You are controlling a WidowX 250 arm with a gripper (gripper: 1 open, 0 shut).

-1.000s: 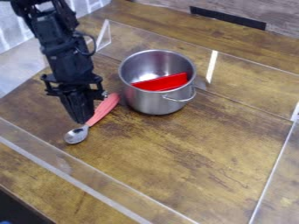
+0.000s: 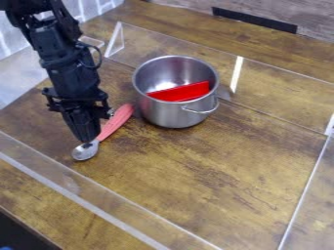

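Note:
My black gripper [image 2: 81, 131] hangs low at the left, shut, its tip just above a spoon on the wooden table. The spoon has a red handle [image 2: 116, 121] slanting up to the right and a metal bowl [image 2: 85, 151] toward the front, just below my fingertips. Nothing clearly shows between the fingers. To the right of the handle stands a steel pot [image 2: 177, 106] with a red object [image 2: 179, 93] inside.
Bare wooden table [image 2: 235, 186] spreads to the front and right. Clear panel edges cross the scene at the left, back and right. The pot is close beside my gripper on the right.
My gripper has shifted slightly left and down, nearer the spoon's metal end. The spoon and pot look unmoved.

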